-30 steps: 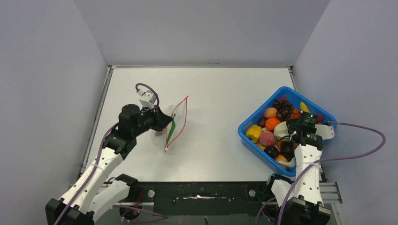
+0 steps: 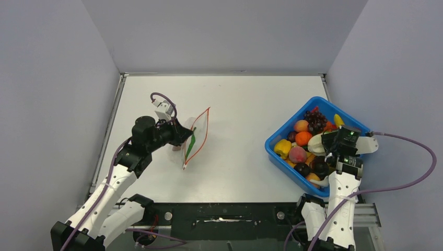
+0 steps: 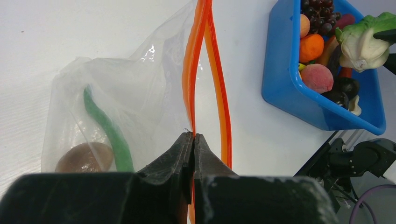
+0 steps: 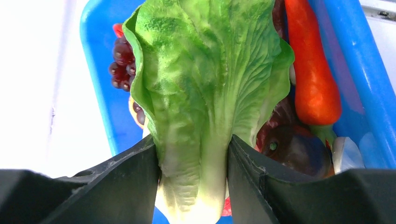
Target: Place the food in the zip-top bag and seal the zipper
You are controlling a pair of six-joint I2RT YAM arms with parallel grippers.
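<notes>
A clear zip top bag point(image 3: 140, 70) with an orange zip edge stands open on the table, holding a green pepper-like item point(image 3: 109, 128) and a brown round item point(image 3: 85, 157). My left gripper is shut on one side of the bag's zip edge; the other side bows away from it. Over the blue basket, a green and white lettuce point(image 4: 196, 93) sits between the fingers of my right gripper, which press against both sides of its pale stem. In the left wrist view, this lettuce point(image 3: 366, 43) shows above the other produce.
The blue basket point(image 2: 289, 174) at the right holds a red pepper point(image 4: 314, 70), dark grapes point(image 2: 315, 120), a peach point(image 2: 297, 154) and several other foods. Between bag and basket, the white table point(image 2: 240, 141) is clear.
My right gripper has risen slightly, and the lettuce has risen with it. The left arm and the bag look unmoved.
</notes>
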